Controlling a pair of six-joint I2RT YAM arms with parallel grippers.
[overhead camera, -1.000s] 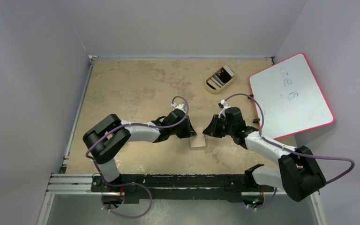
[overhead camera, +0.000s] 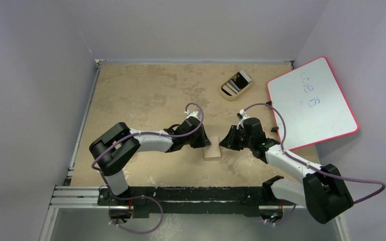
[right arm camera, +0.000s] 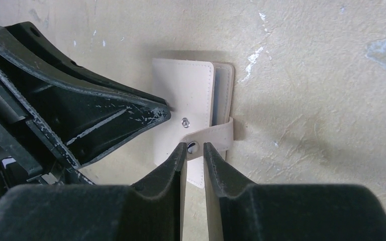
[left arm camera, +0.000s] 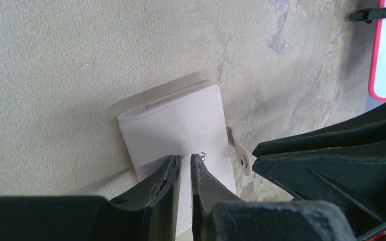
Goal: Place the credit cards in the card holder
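Note:
A pale leather card holder [overhead camera: 212, 153] lies on the table between the grippers. In the left wrist view its cover [left arm camera: 176, 125] has a snap stud; in the right wrist view a strap [right arm camera: 218, 133] with a snap crosses its side. My left gripper is low over the holder, its fingertips close together with a narrow gap. My right gripper has its fingertips near the strap's snap, a narrow gap between them; whether it grips the strap is unclear. A beige tray [overhead camera: 221, 90] at the back holds several cards.
A whiteboard [overhead camera: 316, 120] with a pink edge lies on the right side. The back left of the table [overhead camera: 130, 90] is clear. Each wrist view shows the other arm's dark gripper close beside the holder.
My right gripper has shifted slightly right and toward the front in the top view, still close beside the holder. The left arm looks unchanged there.

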